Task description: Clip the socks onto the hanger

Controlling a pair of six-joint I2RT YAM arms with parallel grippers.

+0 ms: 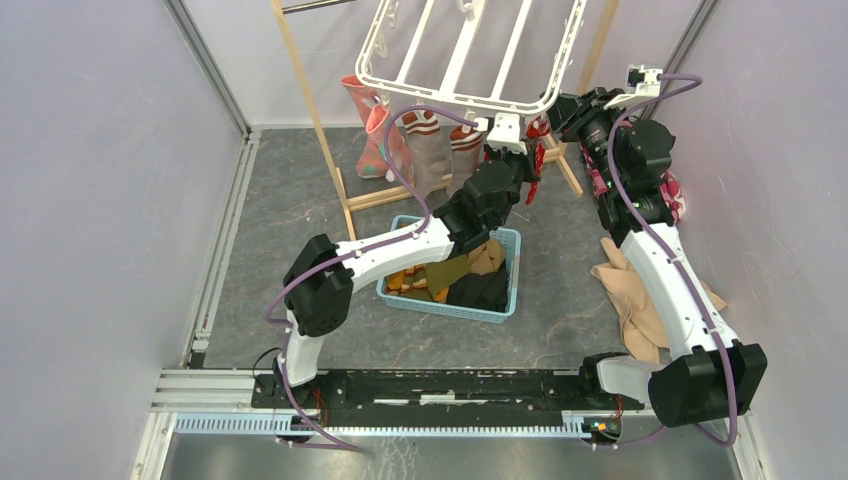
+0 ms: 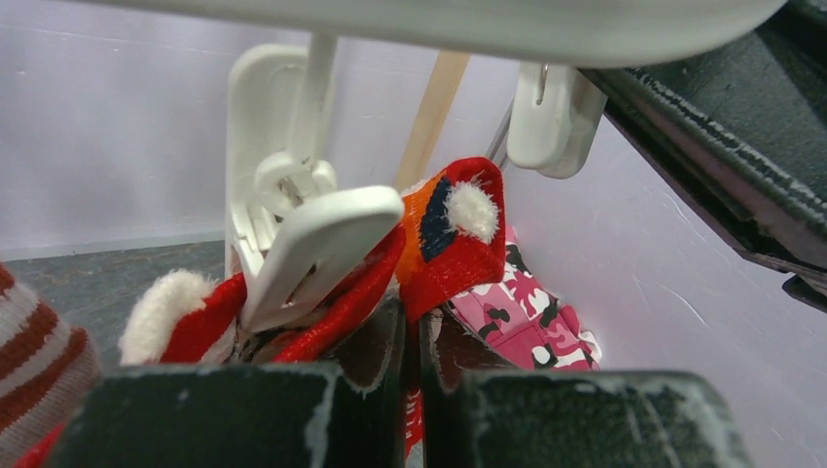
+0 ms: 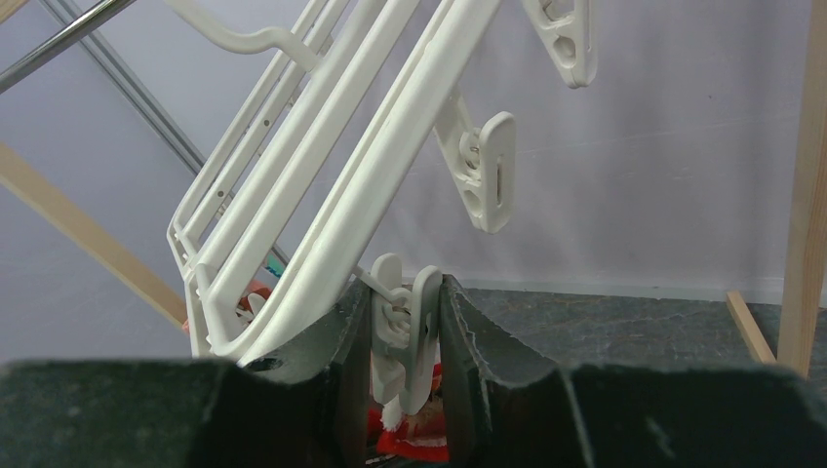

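A red sock (image 2: 458, 234) with an orange and navy patch and white fluffy spots rises from my left gripper, which is shut on its fabric. Close by on the left hangs a tilted white clip (image 2: 327, 244); red fabric runs behind its lower arm, and I cannot tell whether the clip pins it. My right gripper is shut on another white clip (image 3: 408, 331) under the corner of the white hanger (image 3: 351, 175). Red cloth (image 3: 414, 444) shows below that clip. The top view has both grippers under the hanger's front right part.
Coral socks (image 1: 388, 140) and striped grey-brown socks (image 1: 425, 150) hang at the left of the hanger. Below stands a blue basket (image 1: 510, 270) of socks. A tan cloth (image 1: 640, 295) lies on the floor at right. Wooden stand legs (image 1: 310, 100) frame the hanger.
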